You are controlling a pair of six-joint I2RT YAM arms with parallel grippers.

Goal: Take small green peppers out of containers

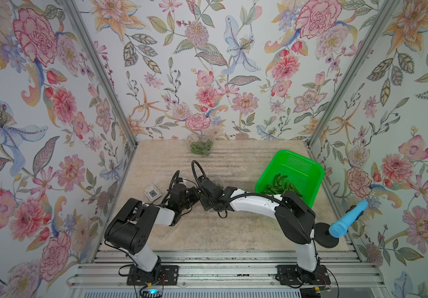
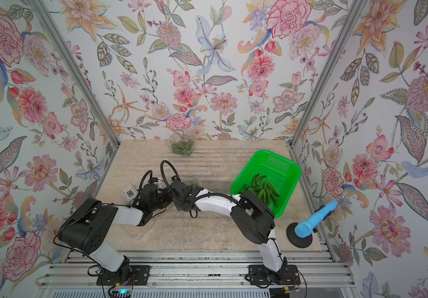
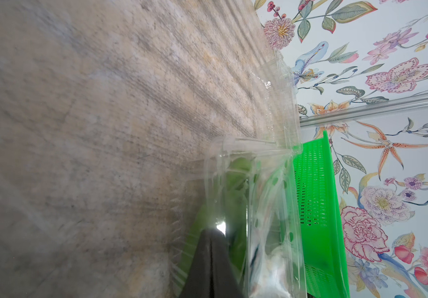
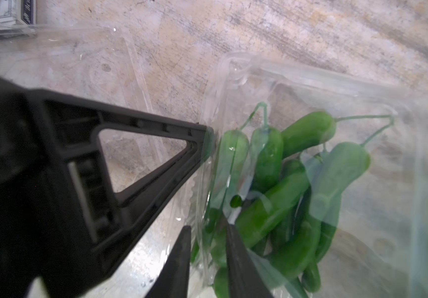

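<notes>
A clear plastic container [image 4: 372, 208] holds several small green peppers [image 4: 268, 208], seen close in the right wrist view. My left gripper is shut, its tips at the container's side; the left wrist view shows peppers through the plastic behind them. My right gripper is part open over the container's left edge, a fingertip to each side of that wall; whether they touch it I cannot tell. Both grippers crowd together at the table's left middle, largely hiding the container in the top views. A second clear container with peppers [image 1: 200, 148] stands at the back.
A green basket [image 1: 298, 168] with peppers stands at the right. A blue cylinder [image 1: 345, 221] on a dark base is at the front right, a small white square object [image 1: 151, 192] at the left. The table [image 1: 238, 159] has an empty clear plastic container on it between basket and rear container.
</notes>
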